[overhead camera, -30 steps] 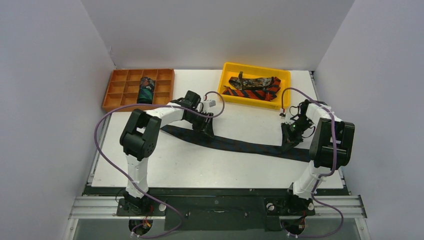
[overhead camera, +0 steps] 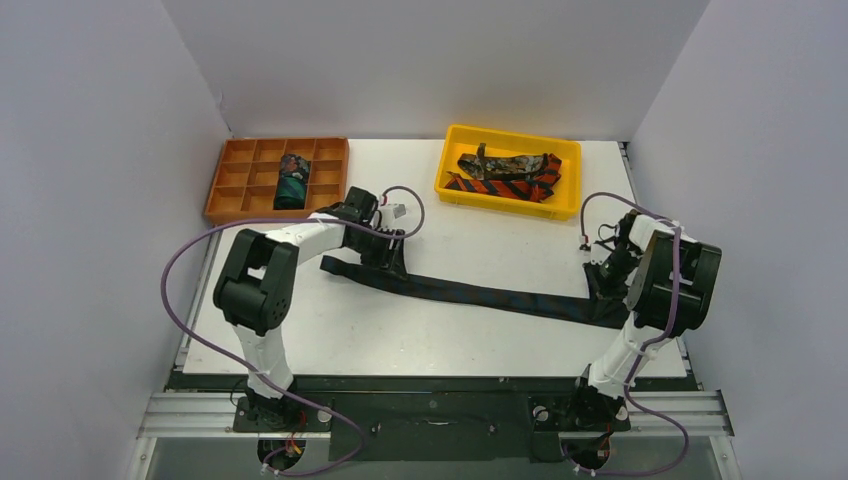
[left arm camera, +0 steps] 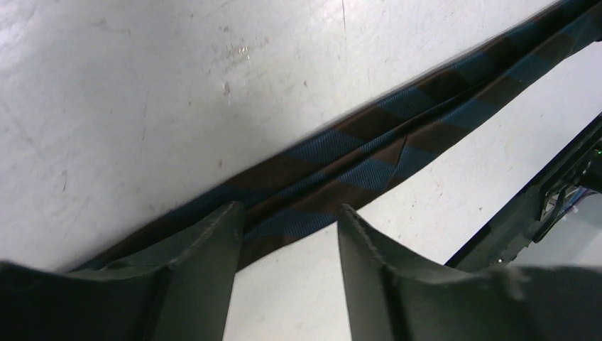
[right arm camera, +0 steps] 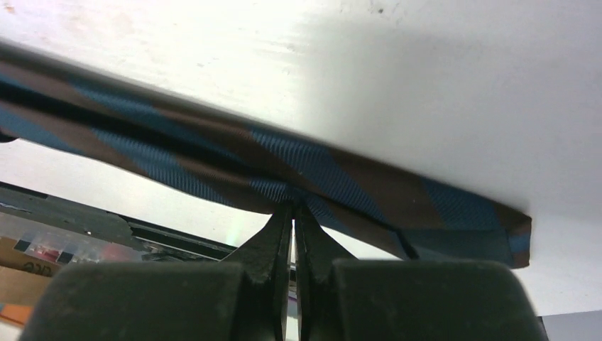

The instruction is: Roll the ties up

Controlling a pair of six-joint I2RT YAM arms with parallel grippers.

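Observation:
A long brown and blue striped tie (overhead camera: 480,300) lies stretched across the front half of the table, folds running along it. My left gripper hovers over its left part, fingers apart, with nothing clearly held between them. My right gripper is shut, its tips down at the tie near the folded right end (right arm camera: 468,227); whether cloth is pinched there is hidden.
A yellow bin (overhead camera: 450,150) with more ties stands at the back centre-right. An orange divided organizer (overhead camera: 232,175) holds a rolled tie at the back left. The white table is clear around the stretched tie.
My left gripper has moved leftward along the tie. My right gripper has moved right, toward the tie's right end.

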